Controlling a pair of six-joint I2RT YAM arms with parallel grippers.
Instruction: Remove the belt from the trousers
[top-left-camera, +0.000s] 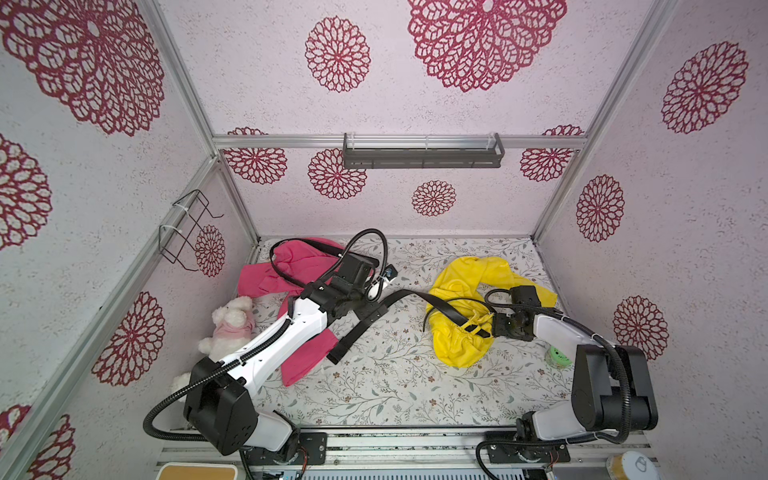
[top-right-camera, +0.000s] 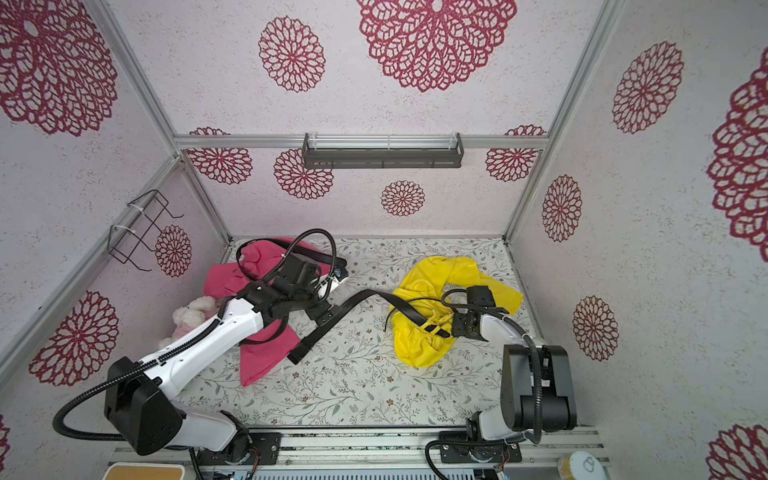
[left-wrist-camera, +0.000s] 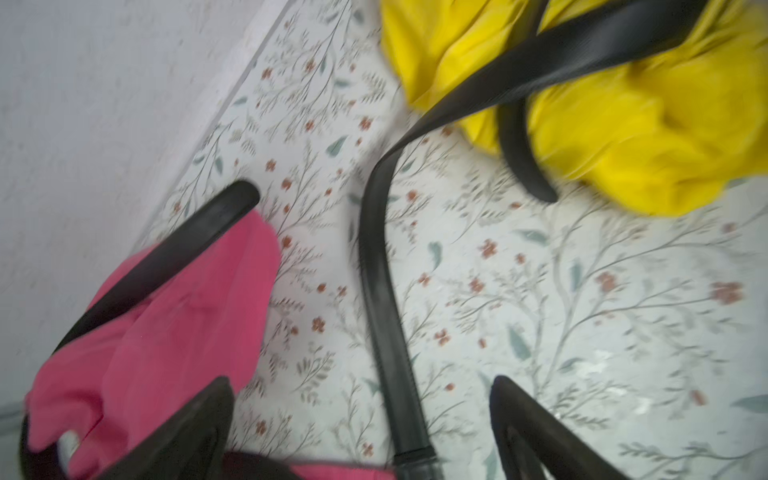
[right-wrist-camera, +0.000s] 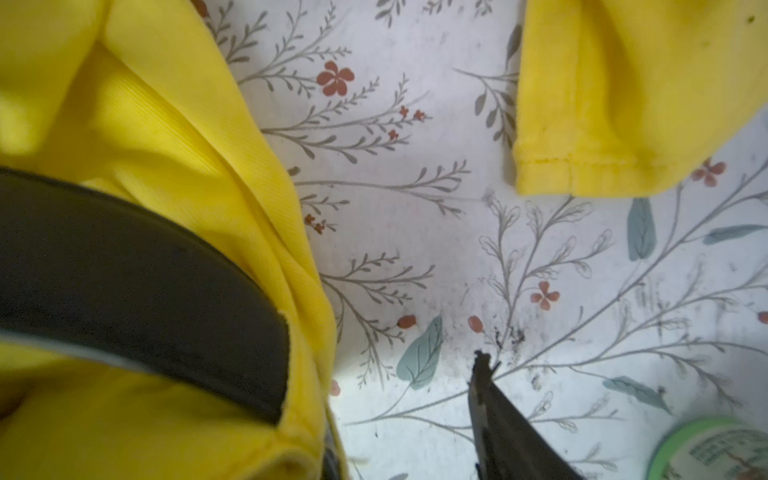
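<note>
Yellow trousers (top-left-camera: 456, 280) lie bunched at the right, a black belt (top-left-camera: 404, 293) running through their loops and stretching left across the table. My left gripper (top-left-camera: 376, 284) stands open above the belt's left part; in the left wrist view the strap (left-wrist-camera: 384, 304) lies below the fingers, apart from them. My right gripper (top-right-camera: 454, 324) is at the waistband near the belt end (right-wrist-camera: 136, 272), shut on the yellow fabric as far as visible; its grip is partly hidden.
Pink garment (top-left-camera: 280, 264) with another black strap lies at back left, beside a white plush toy (top-left-camera: 228, 336). A green round container (right-wrist-camera: 704, 456) sits at right. A shelf (top-left-camera: 422, 160) hangs on the back wall. Front-centre table is clear.
</note>
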